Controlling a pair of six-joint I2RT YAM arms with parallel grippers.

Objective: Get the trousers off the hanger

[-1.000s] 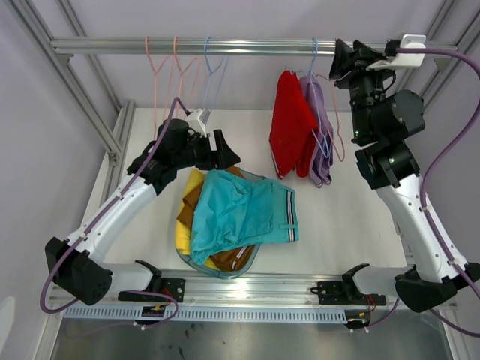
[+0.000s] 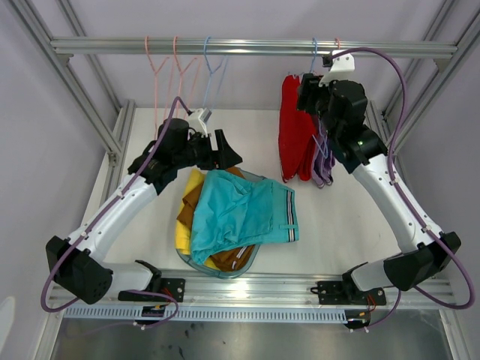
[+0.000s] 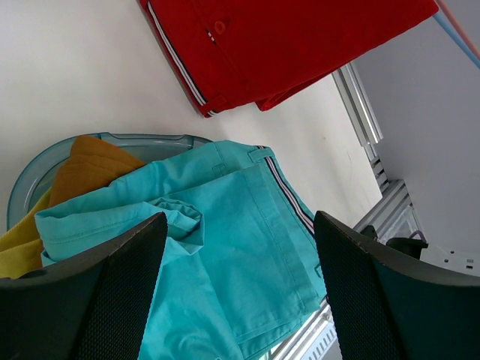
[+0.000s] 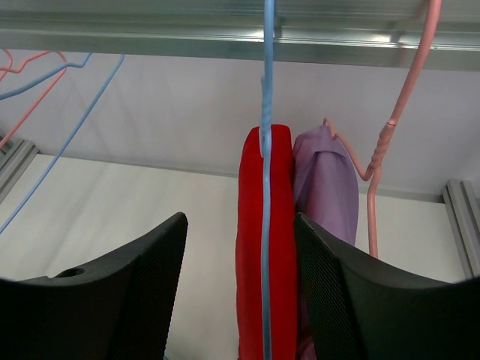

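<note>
Red trousers (image 2: 295, 131) hang on a blue hanger (image 4: 266, 210) beside a purple garment (image 4: 326, 184) at the rail's right. My right gripper (image 2: 307, 94) is up at these hangers; in the right wrist view its open fingers stand either side of the blue hanger's wire. My left gripper (image 2: 223, 150) hovers over the clothes pile, its fingers apart with nothing between them. Below it lie turquoise trousers (image 2: 240, 214) with a striped waistband, over yellow and brown clothes in a clear basin (image 3: 150, 146).
Empty pink and blue hangers (image 2: 211, 71) hang left of centre from the rail (image 2: 127, 45). The metal frame and grey walls enclose the space. White floor (image 2: 352, 225) is bare right of the basin.
My right arm has moved left along the rail, from right of the hung garments to the blue hanger. The red trousers have swung slightly. The left arm is nearly unchanged.
</note>
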